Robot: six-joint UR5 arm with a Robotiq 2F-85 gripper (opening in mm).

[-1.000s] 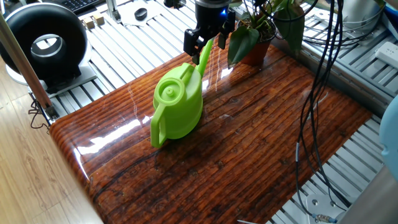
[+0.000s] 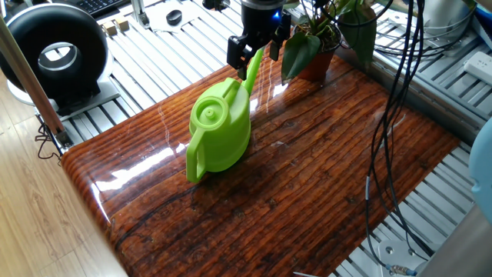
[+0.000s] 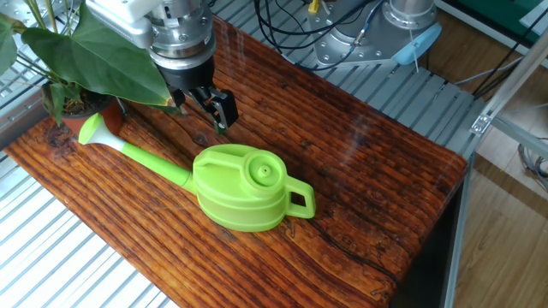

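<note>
A bright green watering can [image 2: 223,138] stands upright on the brown wooden board [image 2: 307,177]. Its long spout [image 3: 154,163] reaches toward the potted plant [image 3: 86,101], and its pale-tipped head lies close to the pot in exterior view 2. Above the board hangs my black gripper [image 2: 259,65], pointing down, its two fingers [image 3: 226,109] spread apart. Nothing is held between them. In exterior view 1 the gripper overlaps the upper spout and hides its end; exterior view 2 shows the gripper off to one side of the spout, apart from the can.
The plant's broad leaves [image 3: 103,56] spread close beside the arm. Black cables [image 2: 392,100] hang over the board's right side in exterior view 1. A black ring-shaped object [image 2: 58,58] stands beyond the board's left corner. Much of the board is bare.
</note>
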